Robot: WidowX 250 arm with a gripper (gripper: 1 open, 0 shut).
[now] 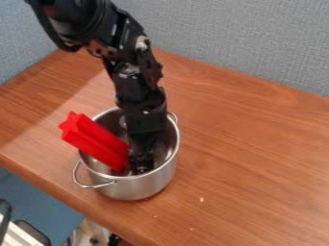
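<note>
A steel pot [144, 186] with side handles stands on the wooden table near its left front edge. A red object [92, 136], long and ridged, leans in the pot and sticks out over the left of its rim. My black gripper [141, 161] reaches down into the right part of the pot, beside the red object; its fingertips are dark and partly hidden, so whether it is open or shut cannot be made out.
The bare wooden table [257, 154] is clear to the right and behind. A grey textured wall [244, 38] runs along the back. Past the table's front left edge lie a blue floor and some equipment.
</note>
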